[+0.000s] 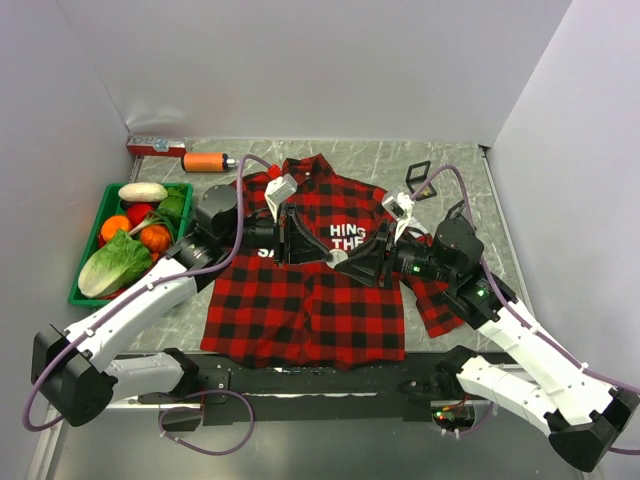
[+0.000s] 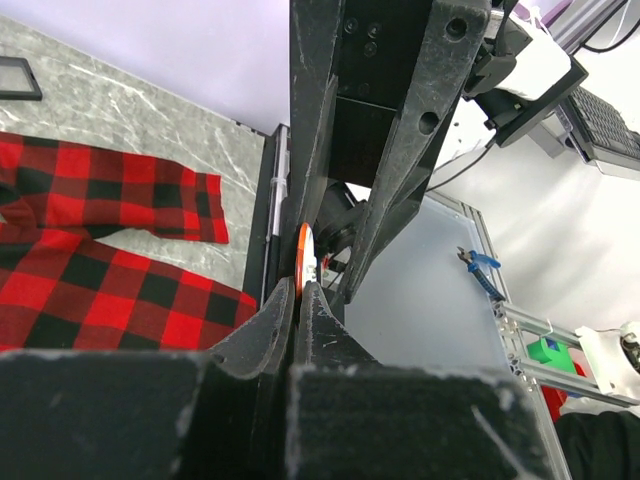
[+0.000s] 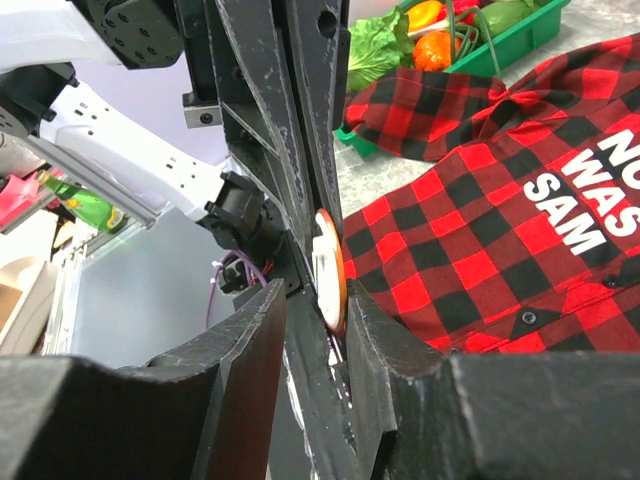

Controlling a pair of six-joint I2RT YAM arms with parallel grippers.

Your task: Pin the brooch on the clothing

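Note:
A small round brooch (image 1: 337,258), white with an orange edge, is held in the air above the red-and-black checked shirt (image 1: 300,315). My left gripper (image 1: 327,256) is shut on it. The left wrist view shows the brooch (image 2: 305,255) edge-on at the pinched fingertips (image 2: 283,310). From the other side, my right gripper (image 1: 347,263) reaches around the brooch, its fingers part open. In the right wrist view the brooch (image 3: 330,275) stands between the right gripper's fingers, close to the right-hand finger (image 3: 365,330), with a gap toward the other. Whether that finger touches it, I cannot tell.
A green basket of vegetables (image 1: 77,294) stands at the left. An orange cylinder (image 1: 205,162) and a red box (image 1: 156,146) lie at the back left. A black frame-like item (image 1: 418,176) rests at the back right. Both arms extend over the shirt.

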